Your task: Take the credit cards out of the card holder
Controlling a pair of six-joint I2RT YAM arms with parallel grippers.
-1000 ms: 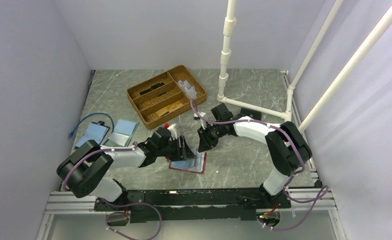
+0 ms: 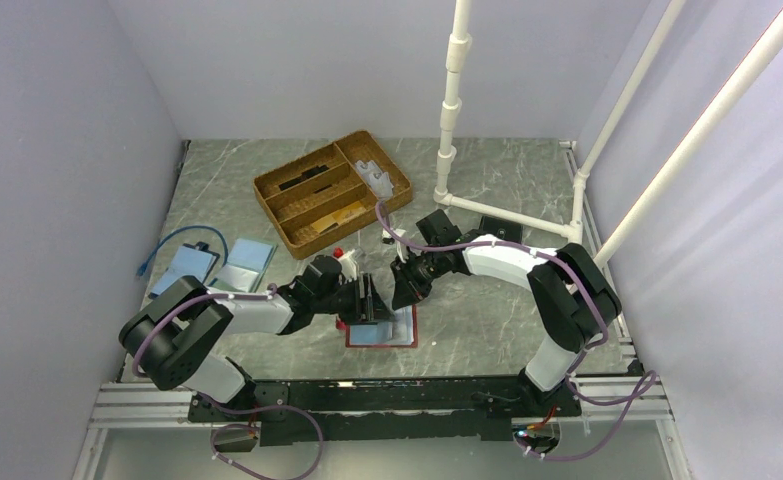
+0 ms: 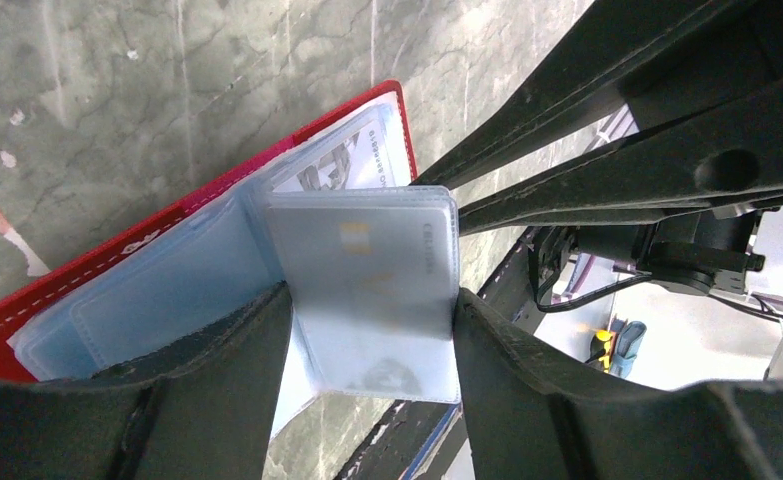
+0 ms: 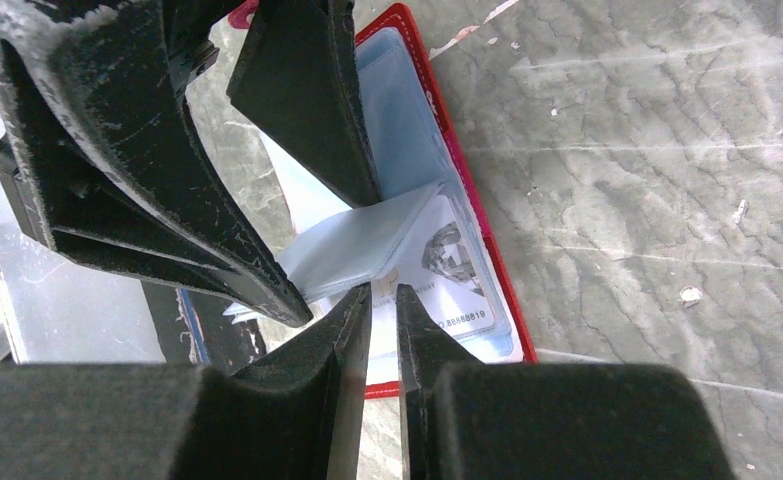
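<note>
A red card holder (image 2: 381, 345) with light-blue sleeves lies on the grey table beneath both grippers. In the left wrist view a translucent sleeve flap (image 3: 367, 290) stands raised between the fingers of my left gripper, which appear to pinch it at both sides. A printed white card (image 3: 339, 165) shows in the holder behind it. My right gripper is over the holder, its fingertips close together beside the card with digits and the flap's edge (image 4: 372, 235); whether anything is between them is hidden.
A wicker tray (image 2: 297, 210) with compartments stands behind the grippers. Two more blue card holders (image 2: 242, 268) and a blue cord lie on the left. A white pipe frame (image 2: 507, 215) occupies the back right; the table right of the holder is clear.
The card holder has shifted slightly right and turned straighter. Both grippers have moved slightly with it, the right one a little toward the front.
</note>
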